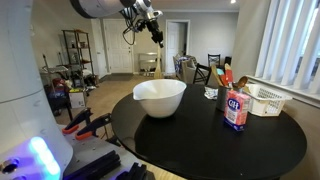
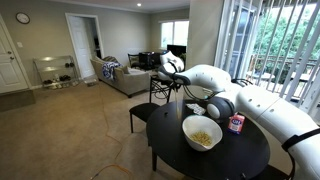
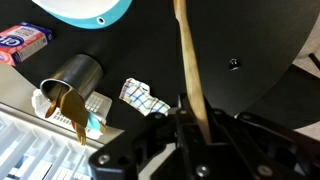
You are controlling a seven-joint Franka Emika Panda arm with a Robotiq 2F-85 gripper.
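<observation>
My gripper is shut on a long wooden utensil point(image 3: 188, 55), whose pale shaft runs up and out of the wrist view. In exterior view 1 the gripper point(image 1: 157, 43) hangs high, beyond the white bowl point(image 1: 160, 98), with the utensil point(image 1: 157, 66) pointing down. The utensil's lower end is hidden behind the bowl there. Exterior view 2 shows pale yellowish pieces inside the bowl point(image 2: 201, 134). Only part of the bowl point(image 3: 85, 12) appears at the top of the wrist view, apart from the utensil's visible shaft.
A metal canister point(image 3: 75, 78) of utensils stands by a white basket point(image 1: 265, 99). Near it are a red-and-blue box point(image 1: 236, 110) and a checked cloth point(image 3: 143, 97). The front and right of the black round table point(image 1: 215, 145) are clear.
</observation>
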